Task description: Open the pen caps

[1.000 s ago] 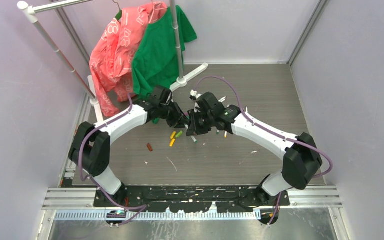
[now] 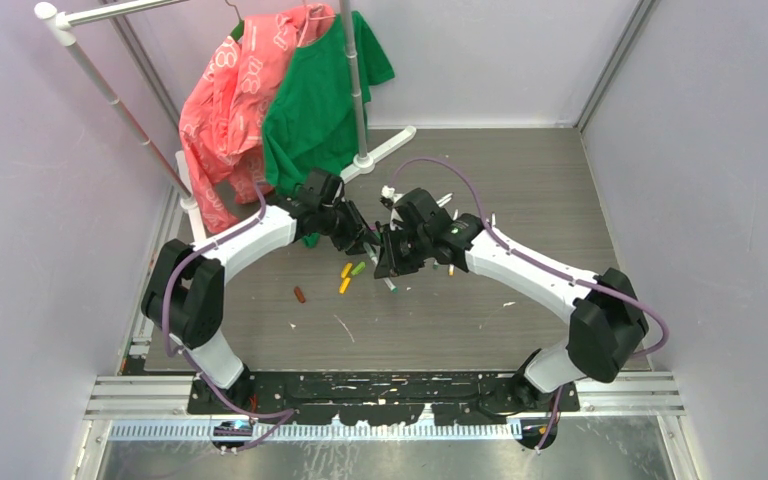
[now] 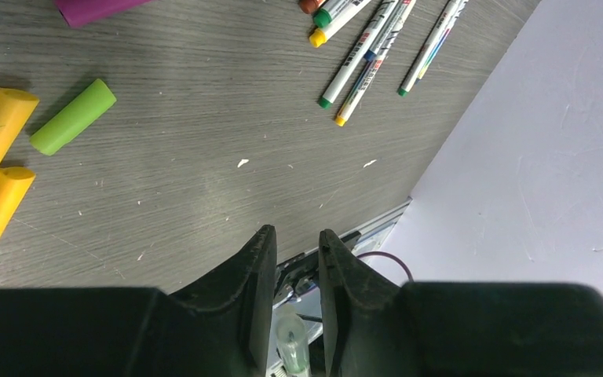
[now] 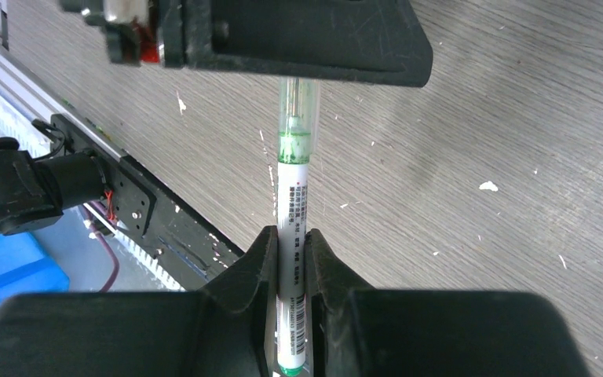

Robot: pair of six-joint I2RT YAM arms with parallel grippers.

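Note:
A white marker (image 4: pixel 291 259) with a green end and clear cap stands lengthwise between the fingers of my right gripper, which look closed on its barrel. My left gripper meets it from across, fingertips a little apart; the clear cap (image 3: pixel 292 345) shows in that gap, and whether it is gripped is unclear. Loose yellow caps (image 3: pixel 0 129), a green cap (image 3: pixel 73 117) and a purple cap (image 3: pixel 98 8) lie on the table.
Several markers (image 3: pixel 353 55) lie in a group on the table (image 2: pixel 520 320). A brown cap (image 2: pixel 299 294) lies left of the others. A clothes rack (image 2: pixel 390 145) with hanging shirts stands at back left. The front of the table is mostly clear.
Compared with a second ago, the right arm has shifted slightly toward the front and more of the marker shows below the grippers in the top view. The left arm is almost unchanged.

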